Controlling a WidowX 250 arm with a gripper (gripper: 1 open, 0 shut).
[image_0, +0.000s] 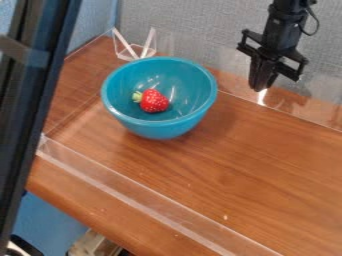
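A teal bowl (187, 105) sits on the wooden table, left of centre, holding a red strawberry (154, 101) with a pale green leafy top. My black gripper (262, 78) hangs at the upper right, above the back of the table, to the right of the bowl and apart from it. Its fingers point down; whether they are open or shut is not clear.
The wooden table (247, 180) is clear to the right and front of the bowl. Clear plastic edging runs along its back and left side, with white corner brackets (134, 50). Part of a dark robot arm shows at the far left.
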